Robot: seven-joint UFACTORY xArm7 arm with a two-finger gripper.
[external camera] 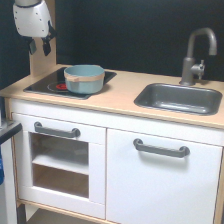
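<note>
A blue-grey pot with tan handles rests on the black cooktop, toward the left of the wooden counter. Red marking shows on the cooktop at the pot's left side. My gripper hangs in the upper left, above and to the left of the pot and well apart from it. Its dark fingers look spread, with nothing visible between them.
A grey sink with a tall faucet fills the counter's right side. Bare counter lies between cooktop and sink. Below are a windowed oven door and a white cabinet door, both with grey handles.
</note>
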